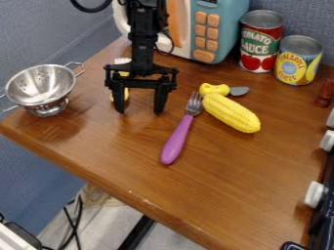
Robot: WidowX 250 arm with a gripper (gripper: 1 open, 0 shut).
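Note:
My black gripper (140, 96) hangs low over the left-middle of the wooden table, its two fingers apart and pointing down. A small yellow object (115, 97) is partly hidden behind the left finger; I cannot tell whether it is between the fingers. To the right lie a purple-handled fork (174, 146), a yellow corn cob (232, 113) and a yellow-handled utensil with a grey end (216, 90).
A steel colander (39, 86) sits at the left edge. At the back stand a teal toy appliance (208, 24), two cans (259, 44) (298, 62) and a red bottle (326, 93). A black appliance (321, 205) lines the right edge. The front table is clear.

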